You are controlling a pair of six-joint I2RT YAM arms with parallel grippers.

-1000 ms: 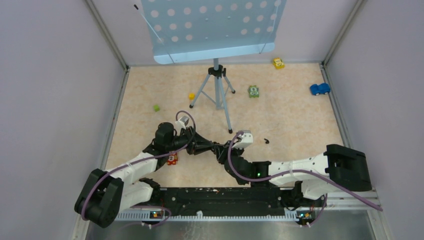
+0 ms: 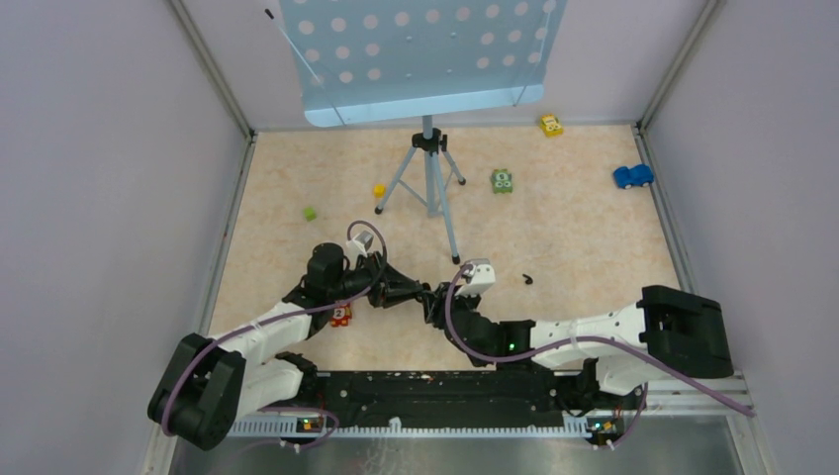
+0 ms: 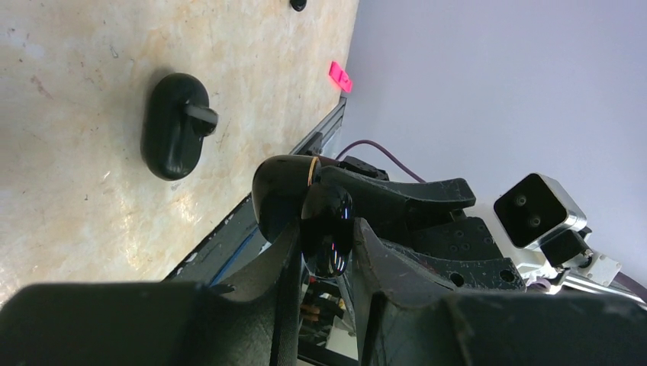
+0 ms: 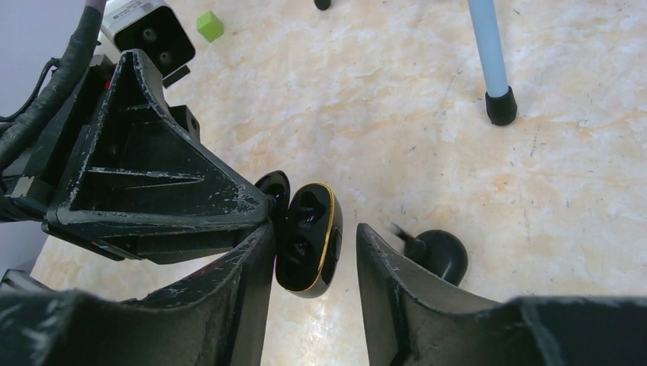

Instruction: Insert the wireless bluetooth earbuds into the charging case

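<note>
The glossy black charging case (image 4: 311, 236) with its gold rim stands flipped open in the right wrist view. Its lid (image 3: 328, 236) is pinched in my left gripper, which is shut on it. Two dark wells face up in the case; whether either holds a bud cannot be told. My right gripper is part open around the case body. A clear gap shows on the right finger's side; the left finger (image 4: 263, 248) overlaps the case edge. A black earbud lies on the table beyond, also seen as a stemmed oval (image 3: 174, 130) in the left wrist view.
A tripod leg (image 4: 496, 61) stands behind the work spot. A red toy (image 2: 341, 315) lies beside the left arm; a green toy (image 2: 502, 181), a yellow block (image 2: 379, 190) and a blue car (image 2: 633, 176) are farther off. Table around the earbud is clear.
My right gripper has dropped the black earbud, which now lies on the table beyond the charging case. My right wrist has shifted slightly to the left, with its fingers a little more spread at the case. The left arm looks almost still.
</note>
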